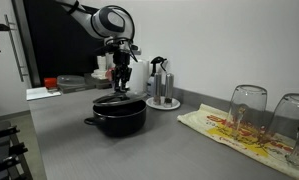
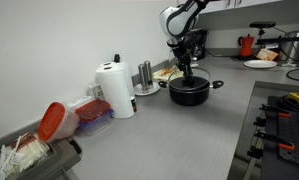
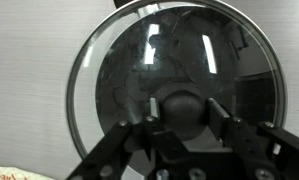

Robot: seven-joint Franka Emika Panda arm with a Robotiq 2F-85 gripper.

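A black two-handled pot [image 1: 121,119] stands on the grey counter, seen also as the dark pot [image 2: 190,94] in the second exterior view. Just over its mouth is a glass lid [image 1: 116,98], slightly tilted in the first exterior view. My gripper [image 1: 121,88] is shut on the lid's round black knob. In the wrist view the knob [image 3: 183,109] sits between the fingers, and the lid's clear disc with its metal rim fills most of the picture. Whether the rim touches the pot cannot be told.
Behind the pot, a plate [image 1: 163,105] holds tall shakers. Two upturned glasses [image 1: 247,108] stand on a patterned towel [image 1: 217,126] to the right. Plastic containers [image 2: 59,122] and a paper roll [image 2: 115,88] line the wall. The front counter is clear.
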